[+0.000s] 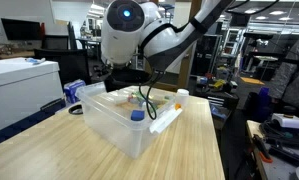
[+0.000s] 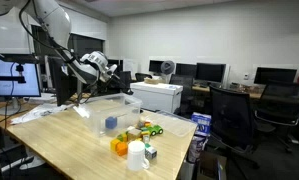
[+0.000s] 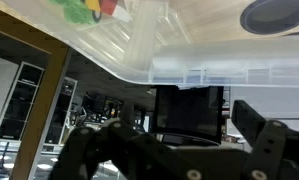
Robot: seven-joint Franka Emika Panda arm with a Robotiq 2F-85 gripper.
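My gripper is open in the wrist view, its dark fingers [image 3: 257, 132] spread wide with no object held between them. The edge of a clear plastic bin [image 3: 204, 76] crosses beyond the fingertips. In exterior view 1, the gripper [image 1: 125, 76] hangs over the back part of the bin [image 1: 109, 123] on the wooden table. A blue object [image 1: 137, 115] shows at the near end of the bin. Green and red items [image 3: 79, 12] appear at the wrist view's upper left, and a dark oval thing [image 3: 274, 13] at its upper right.
Orange blocks [image 2: 119, 147], a white cup [image 2: 136, 156] and a green toy [image 2: 155, 130] stand beside the bin. A tall blue container [image 2: 199, 138] is at the table's right edge. Bare tabletop [image 1: 49, 150] lies left of the bin in exterior view 1.
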